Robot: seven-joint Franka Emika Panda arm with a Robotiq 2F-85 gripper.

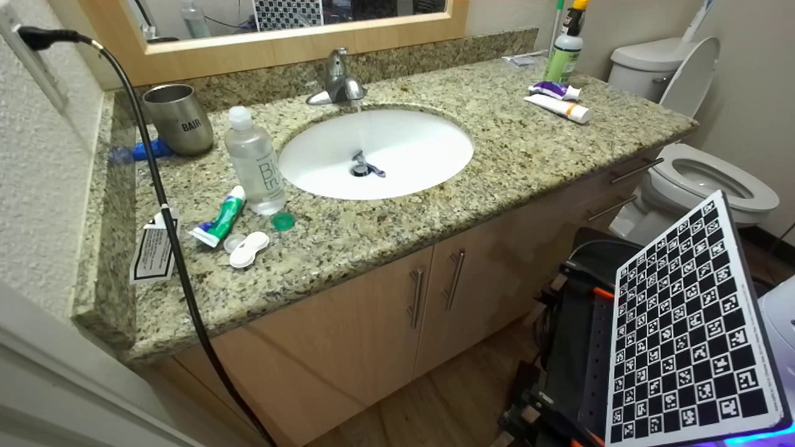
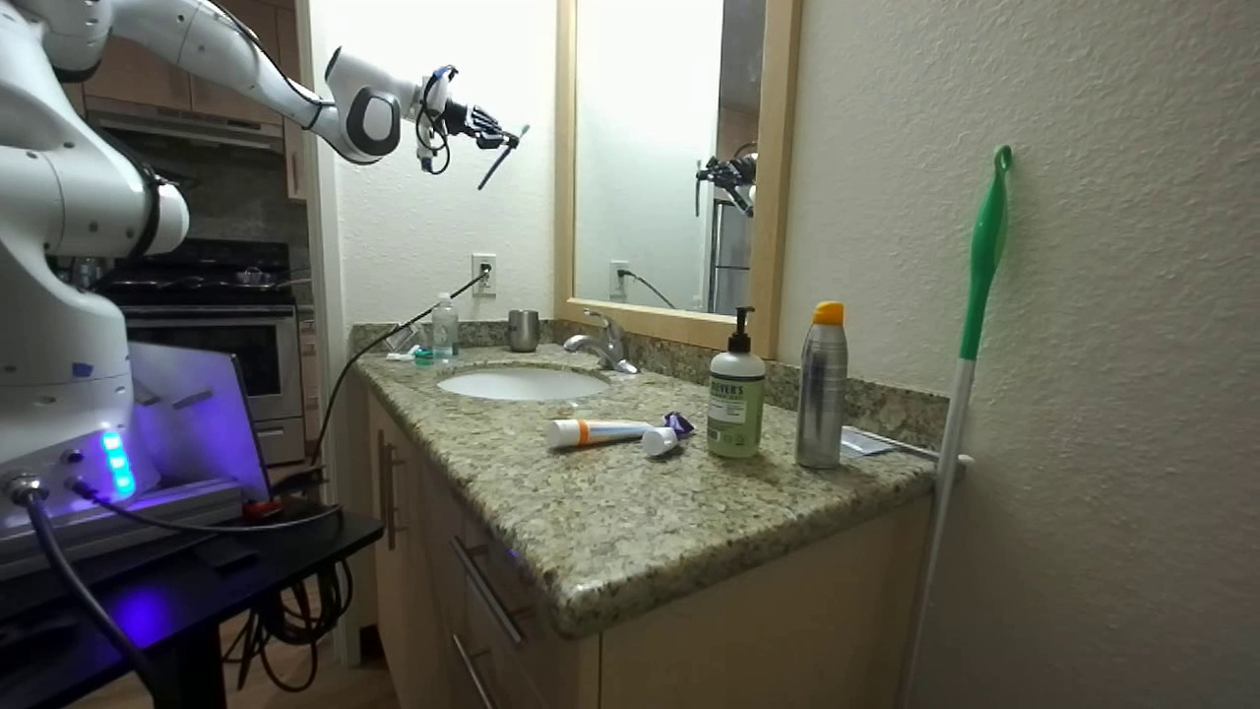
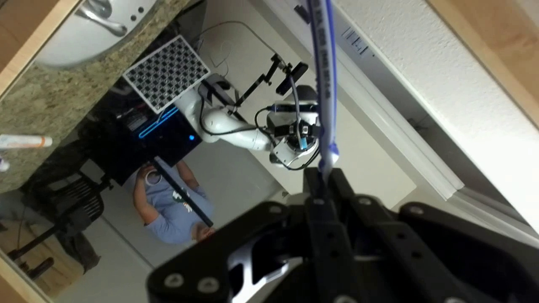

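Observation:
High above the far end of the counter, my gripper (image 2: 508, 138) is shut on a thin, slanted stick (image 2: 487, 177). In the wrist view the stick (image 3: 324, 75) is long, blue and whitish with small lettering, perhaps a toothbrush handle; it passes between the gripper's (image 3: 323, 176) closed fingers. Exterior view 1 does not include the arm. On the counter there, a steel cup (image 1: 177, 123) stands in the back left corner and a clear bottle (image 1: 255, 167) beside the sink (image 1: 417, 141). A razor (image 1: 366, 165) lies at the drain.
A green tube (image 1: 225, 216) and white lens case (image 1: 249, 249) lie near the clear bottle. Right of the sink are a white tube (image 2: 602, 432), soap bottle (image 2: 735, 402) and spray can (image 2: 822, 390). A black cord (image 1: 160, 194) crosses the counter's left end. The mirror (image 2: 647, 154) is close to the gripper.

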